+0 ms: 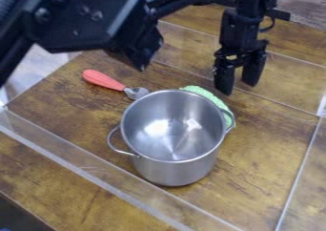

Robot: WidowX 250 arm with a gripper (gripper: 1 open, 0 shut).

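My black gripper [238, 74] hangs at the top right above the wooden table, open, with its fingers pointing down just behind a green cloth-like item [211, 99]. That item lies partly hidden behind a large steel pot [173, 139] with two handles. A utensil with an orange handle [105, 79] and a metal end lies left of the pot. A large dark, blurred shape covers the upper left of the view.
The wooden table [71, 139] is clear in front of the pot and at the right. Clear plastic edges run along the lower left and right sides.
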